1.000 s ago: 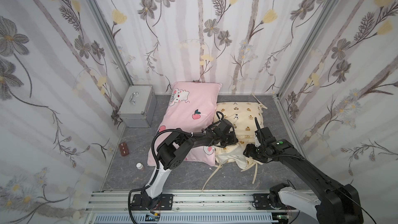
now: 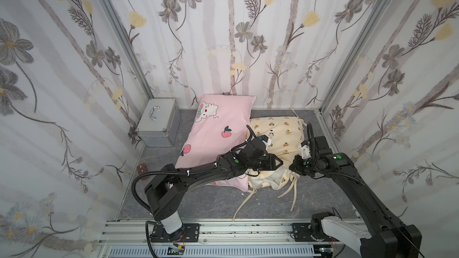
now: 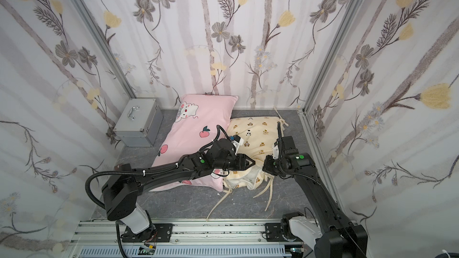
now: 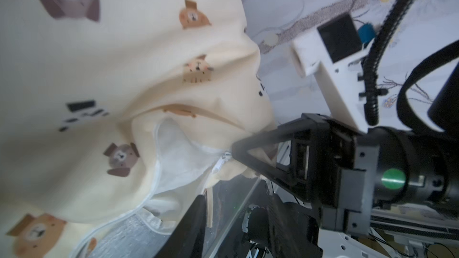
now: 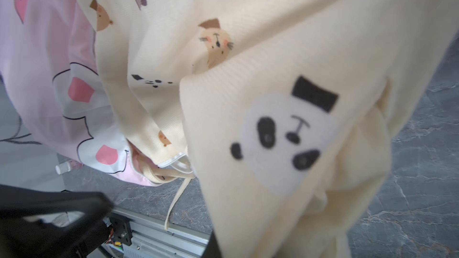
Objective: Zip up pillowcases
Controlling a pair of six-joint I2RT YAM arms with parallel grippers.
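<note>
The cream pillowcase with animal prints (image 2: 272,133) lies right of the pink pillow (image 2: 215,138), its near end loose, with tie strings. The left wrist view shows a white-edged opening with a zipper pull (image 4: 221,161). My left gripper (image 2: 277,161) is over that near end, open. My right gripper (image 2: 294,166) is at the pillowcase's right side, shut; in the left wrist view its tip is beside the zipper pull. Whether anything thin is between its fingers cannot be seen. A panda-printed fold (image 5: 286,143) fills much of the right wrist view.
A silver case (image 2: 156,124) stands at the back left and a small brown object (image 2: 142,171) lies at the left. Bare grey floor (image 2: 200,205) runs along the front. Patterned walls enclose the sides and back.
My left arm has swung up and right over the cream pillowcase. My right gripper has moved slightly right and up, and the fabric's near end has shifted with it.
</note>
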